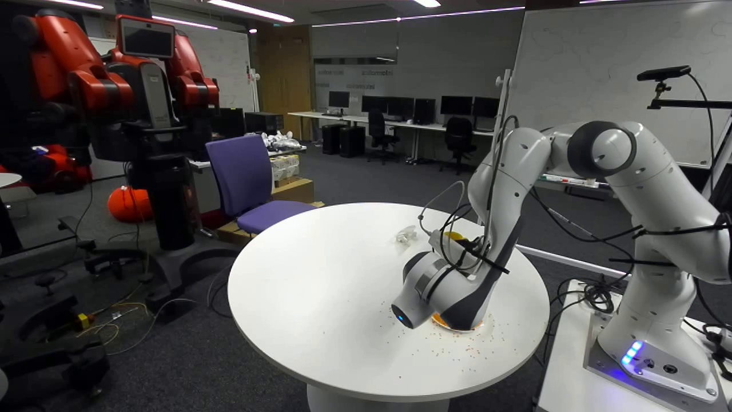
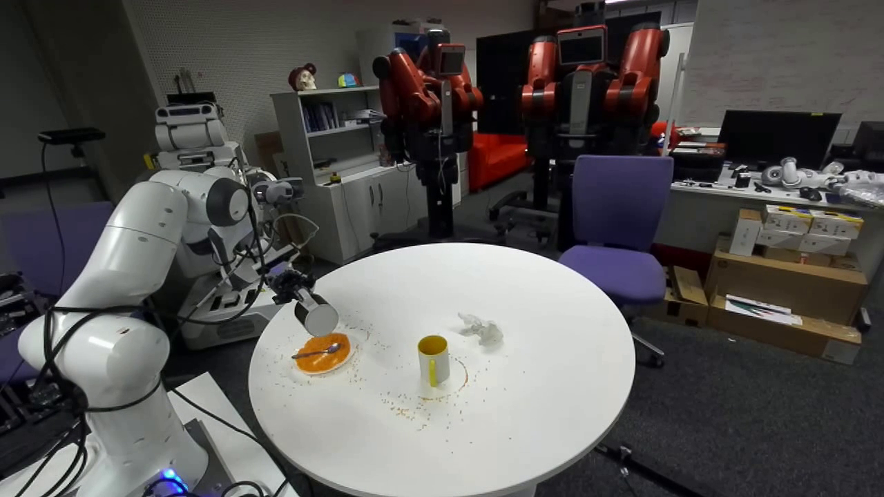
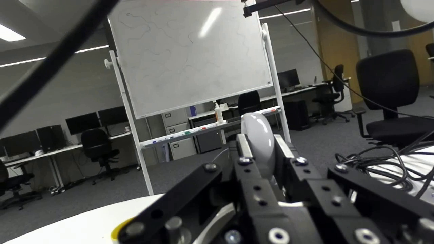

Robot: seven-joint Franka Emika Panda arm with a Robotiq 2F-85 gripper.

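Note:
In the wrist view my gripper is shut on a white, rounded part, apparently the handle of a mug. The exterior view 2 shows that white mug (image 2: 316, 315) tipped over above the table, in front of the black gripper; its contents cannot be seen. Below it, a white plate (image 2: 318, 372) holds orange grains (image 2: 329, 341) and a spoon (image 2: 333, 348). A white mug with yellow inside and yellow handle (image 2: 433, 364) stands upright on the table to the right of the held mug. In exterior view 1 the arm hides the gripper and most of the plate.
Loose grains (image 2: 406, 410) are scattered over the round white table (image 2: 539, 397), around plate and upright mug. A crumpled clear plastic piece (image 2: 482, 330) lies beyond that mug. The table's far side is free. Cables hang along the arm.

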